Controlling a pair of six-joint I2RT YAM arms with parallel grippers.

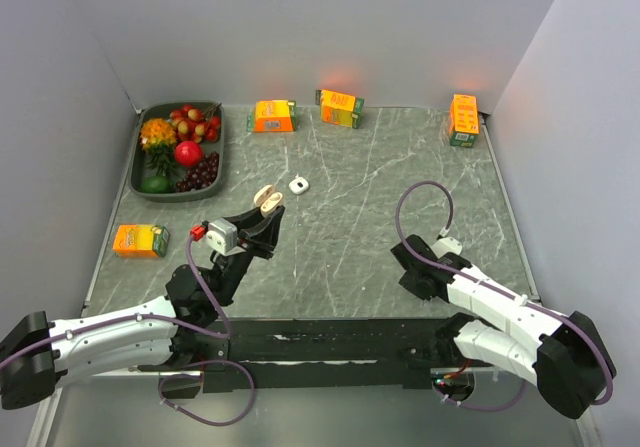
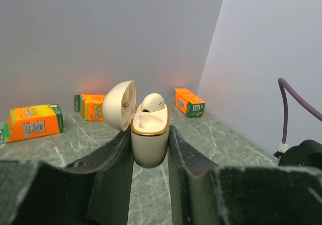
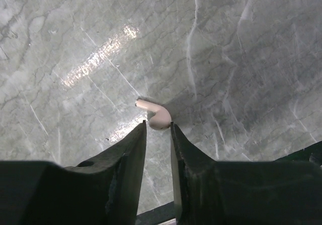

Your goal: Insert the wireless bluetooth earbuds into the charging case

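Observation:
My left gripper [image 1: 262, 223] is shut on the charging case [image 2: 149, 144], held upright with its lid open; one earbud [image 2: 152, 102] sits in one of its wells. My right gripper [image 1: 412, 275] is down low at the table's front right. In the right wrist view an earbud [image 3: 160, 119] lies on the marble, right at the fingertips of that gripper, whose fingers are part open around its rounded end; whether they touch it is unclear.
A fruit tray [image 1: 138, 172] stands at the back left. Orange boxes [image 1: 273, 115] line the back and left. A small white object [image 1: 298, 185] lies near the middle. The table's centre is otherwise clear.

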